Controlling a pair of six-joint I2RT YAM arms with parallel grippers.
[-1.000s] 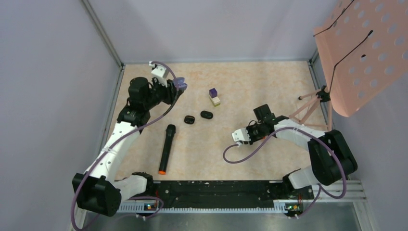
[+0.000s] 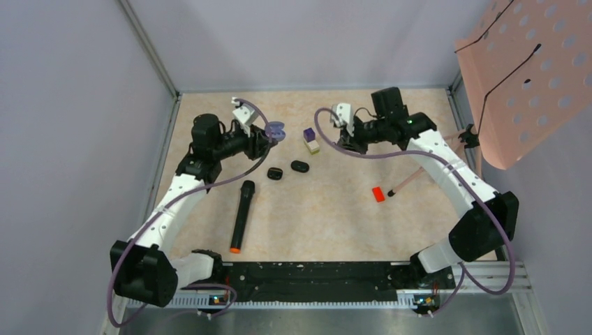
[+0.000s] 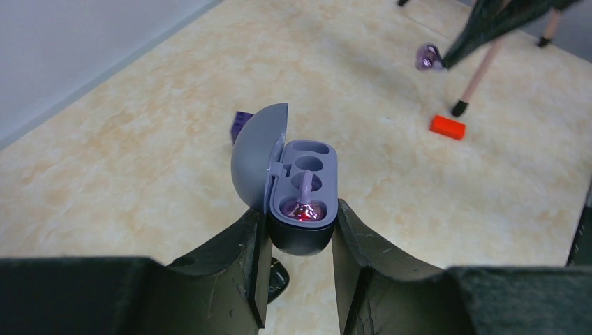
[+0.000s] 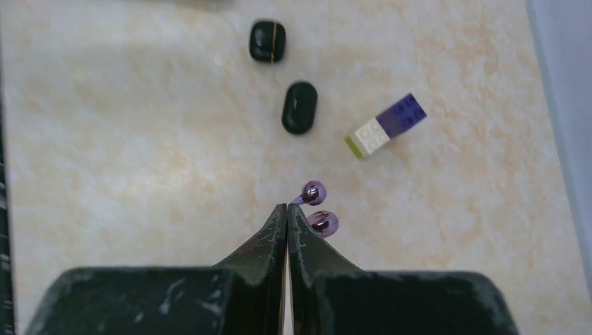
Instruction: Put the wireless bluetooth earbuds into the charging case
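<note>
A lilac earbud case (image 3: 304,164) with its lid raised is clamped between the fingertips of my left gripper, above the table. Several recesses face up; a shiny purple earbud (image 3: 301,209) with a pale stem lies in the lowest one. In the right wrist view, my right gripper is shut, with a second shiny purple earbud (image 4: 314,192) at its tips, its thin stem apparently pinched there. From above, the right gripper (image 2: 342,144) stands some way right of the case (image 2: 276,130), over the table.
Two small black cases (image 2: 275,174) lie below and between the grippers. Purple and white blocks (image 2: 311,146) sit between the arms. A microphone (image 2: 242,216) lies front left; a red block (image 2: 378,194) sits at right. The middle front is clear.
My right arm has risen from the lower right and swung toward the back, bringing the gripper level with the case. My left gripper has shifted slightly right with the case.
</note>
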